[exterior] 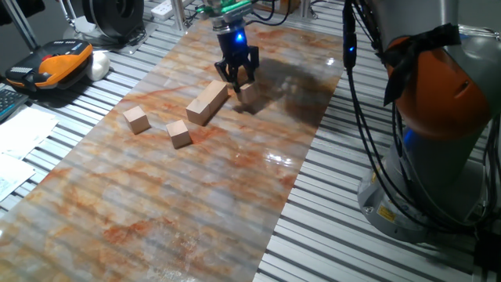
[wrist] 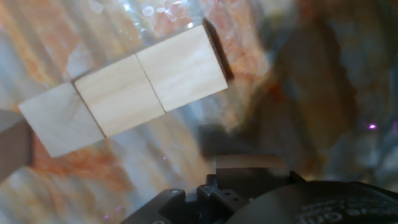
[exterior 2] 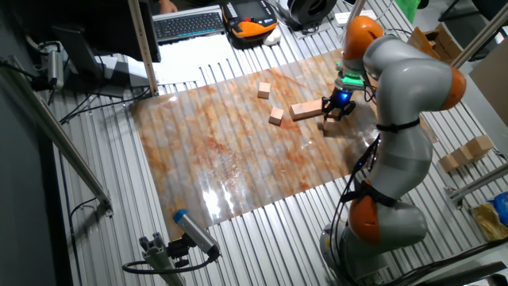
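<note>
My gripper (exterior: 243, 83) is at the far end of the marbled board, pointing down, with a small wooden cube (exterior: 248, 94) between its fingertips. The cube seems just clear of the board, its shadow lying below it. In the wrist view the cube (wrist: 252, 162) shows only as a strip against the dark fingers, so most of it is hidden. Beside the gripper, a row of wooden cubes (exterior: 207, 103) lies end to end; from above, its joints (wrist: 149, 81) show. Two single cubes stand apart from the row, one (exterior: 178, 134) nearer and another (exterior: 136, 120) farther left.
The marbled board (exterior: 180, 211) is bare across its near half. Beyond its left edge lie an orange-and-black device (exterior: 51, 66) and papers (exterior: 23, 137). Several more wooden blocks (exterior 2: 467, 153) sit off the board, behind the arm. A camera on a post (exterior 2: 196, 232) stands at the board's edge.
</note>
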